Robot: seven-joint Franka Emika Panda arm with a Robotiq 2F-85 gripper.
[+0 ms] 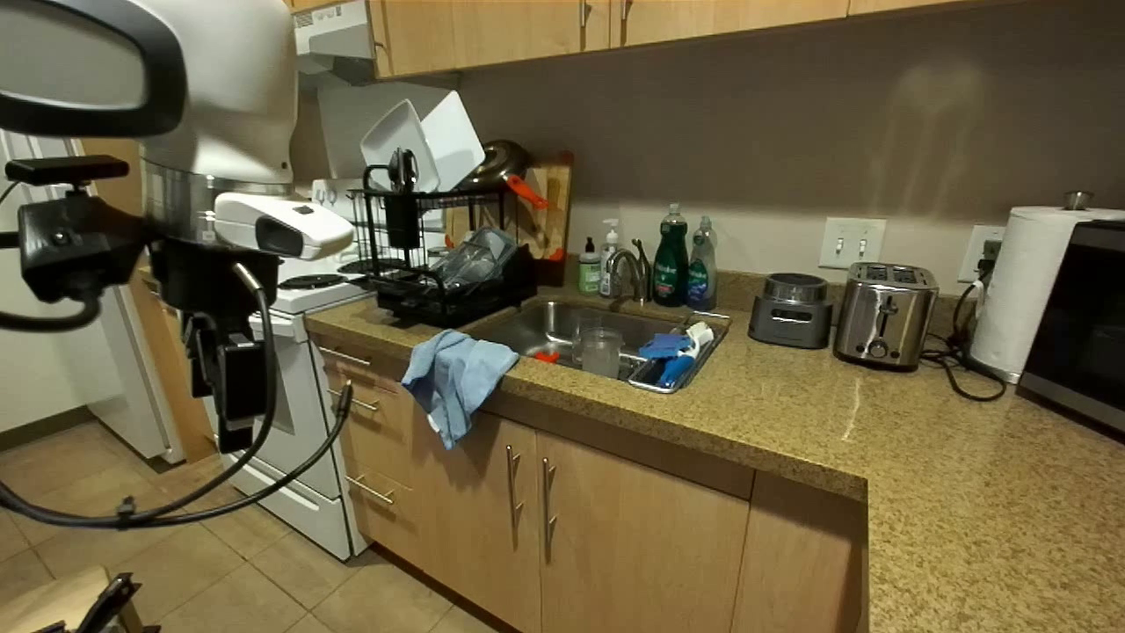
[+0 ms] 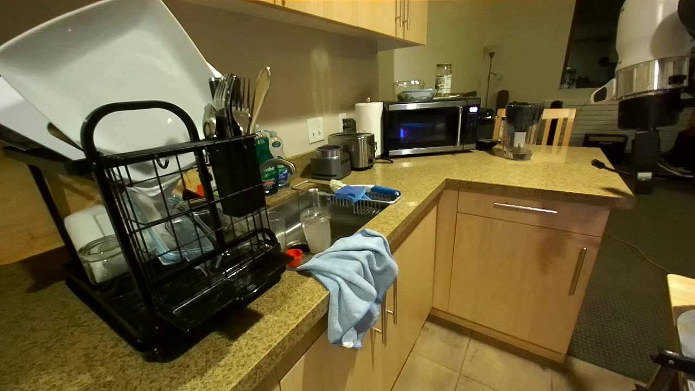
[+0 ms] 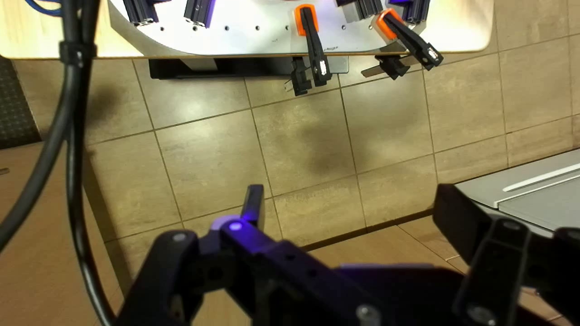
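My gripper stands open in the wrist view, its two black fingers wide apart with tiled floor and cabinet front showing beyond them. In exterior view 1 the gripper [image 1: 234,385] hangs pointing down at the left, in front of the stove and away from the counter. A light blue cloth [image 1: 455,378] drapes over the counter edge at the sink [image 1: 543,322]. Clear cups [image 2: 316,229] and a red item [image 2: 295,258] are in the sink. Blue cleaning things [image 1: 677,353] lie in a wire caddy at its right end.
A black dish rack [image 2: 150,215] with white plates, utensils and glassware stands left of the sink. Soap bottles [image 1: 671,257], a dark grey appliance [image 1: 791,311], a toaster [image 1: 886,316] and paper towels [image 1: 1039,295] line the wall. The counter's right part [image 1: 981,496] holds a microwave and a clear pitcher. Cables loop beside the arm.
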